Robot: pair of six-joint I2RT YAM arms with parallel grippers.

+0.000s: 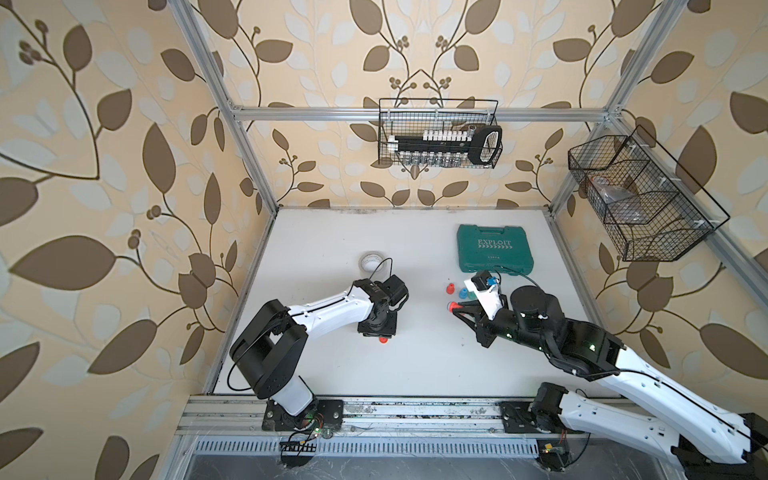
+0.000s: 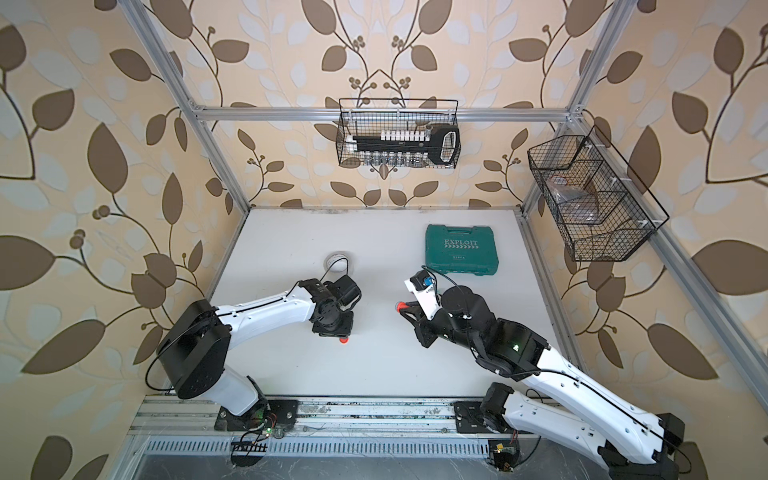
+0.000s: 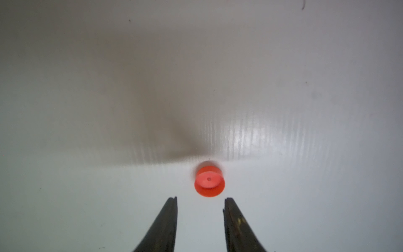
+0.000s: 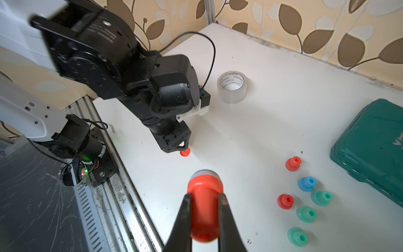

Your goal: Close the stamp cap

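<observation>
A round red cap (image 3: 209, 180) lies on the white table under my left gripper, which stands open with nothing between its fingertips, the cap just beyond them in the left wrist view. In the top left view the cap (image 1: 383, 339) peeks out below the left gripper's housing. My right gripper is shut on a red cylindrical stamp (image 4: 204, 214), held above the table to the right of the left arm, in the middle-right area.
Several small red, blue and teal pieces (image 4: 307, 183) stand at right, near a green case (image 4: 365, 142). A tape roll (image 4: 232, 94) sits behind the left arm. Wire baskets (image 1: 440, 160) hang on the walls. The left and front-centre table is mostly clear.
</observation>
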